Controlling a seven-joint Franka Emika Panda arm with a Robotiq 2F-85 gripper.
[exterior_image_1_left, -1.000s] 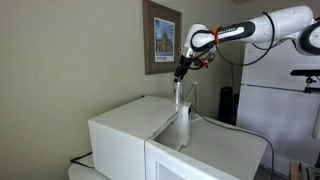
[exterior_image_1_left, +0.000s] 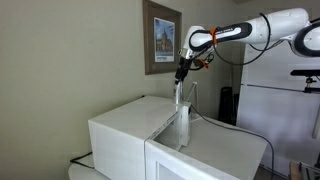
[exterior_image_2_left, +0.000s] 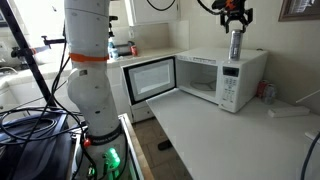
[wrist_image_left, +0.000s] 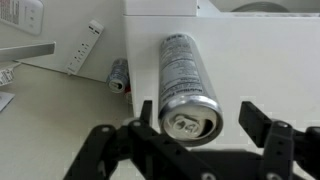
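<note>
A tall silver can (exterior_image_2_left: 236, 44) stands upright on top of the white microwave (exterior_image_2_left: 204, 56), near its control-panel side. My gripper (exterior_image_2_left: 235, 17) is above the can, pointing down. From the wrist, the can's top with its pull tab (wrist_image_left: 190, 123) shows between the two black fingers, with a gap on either side. The gripper is open and holds nothing. In exterior view 1 the can (exterior_image_1_left: 178, 92) is a thin light shape below the gripper (exterior_image_1_left: 181, 73).
The microwave's door (exterior_image_2_left: 147, 78) hangs open to the side. Small cans (wrist_image_left: 119, 73) stand beside the microwave, close to a power strip (wrist_image_left: 86, 48). A wide stretch of white table (exterior_image_2_left: 210, 135) in front is clear.
</note>
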